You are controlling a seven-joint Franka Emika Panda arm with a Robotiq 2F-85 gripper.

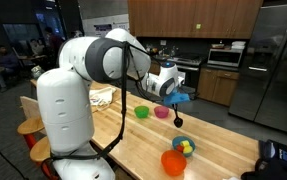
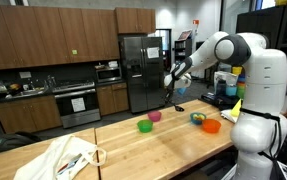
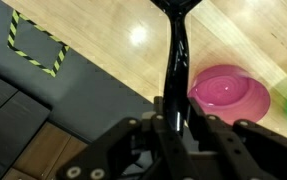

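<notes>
A long-handled black ladle (image 3: 178,60) rises from between the fingers in the wrist view, and my gripper is shut on its handle. In the first exterior view the ladle's dark bowl (image 1: 178,122) hangs below the gripper (image 1: 175,97), above the wooden table. Close to it stands a pink bowl (image 1: 162,112), with a green bowl (image 1: 141,111) to the left. Nearer the camera are a blue bowl (image 1: 175,150) with small items in it and an orange bowl (image 1: 173,162).
A white cloth (image 2: 63,158) lies on the table's near end in the second exterior view. Bare wood (image 1: 218,148) shows right of the blue bowl.
</notes>
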